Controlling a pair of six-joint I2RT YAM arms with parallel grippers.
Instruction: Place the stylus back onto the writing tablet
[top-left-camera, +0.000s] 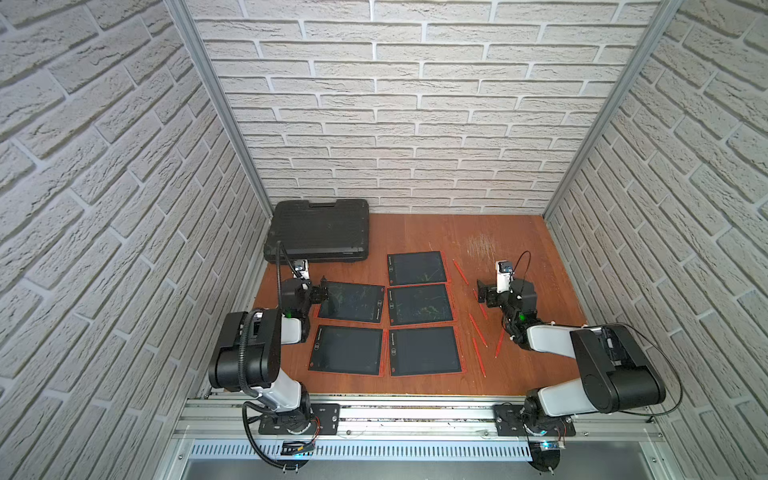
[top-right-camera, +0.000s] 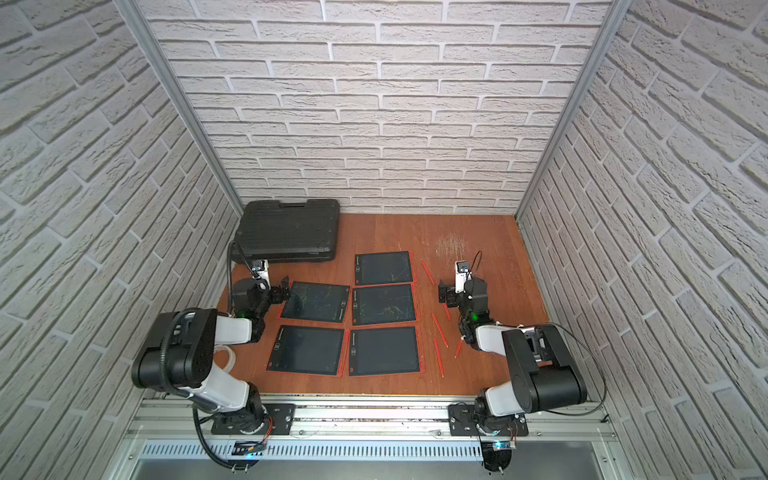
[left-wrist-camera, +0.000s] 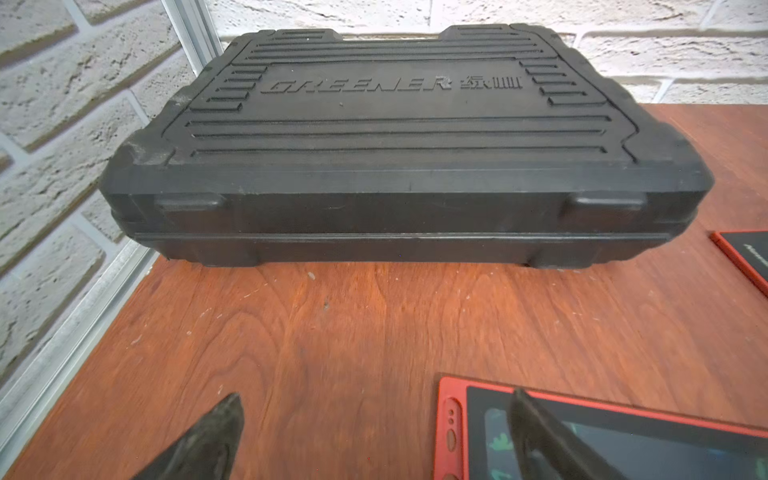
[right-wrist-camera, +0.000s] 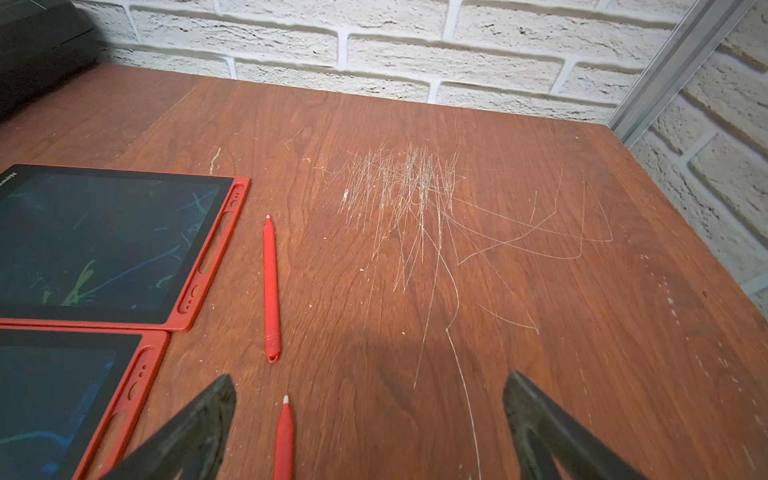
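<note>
Several dark writing tablets with red frames lie flat on the table; the far one (top-left-camera: 417, 269) and the near-right one (top-left-camera: 424, 350) show clearly in the top left view. Red styluses are loose on the wood right of them: one stylus (right-wrist-camera: 271, 288) beside the far tablet, another stylus (right-wrist-camera: 284, 441) partly cut off below it. More lie closer to the front, including a long stylus (top-left-camera: 479, 357). My right gripper stands open above this area, nothing between its fingers. Over the left tablet's edge (left-wrist-camera: 450, 424), my left gripper is open and empty.
A black hard case (left-wrist-camera: 408, 176) fills the back left of the table, in front of the left gripper. Bare, scratched wood (right-wrist-camera: 480, 240) lies free at the back right. Brick-patterned walls enclose the table at the back and sides.
</note>
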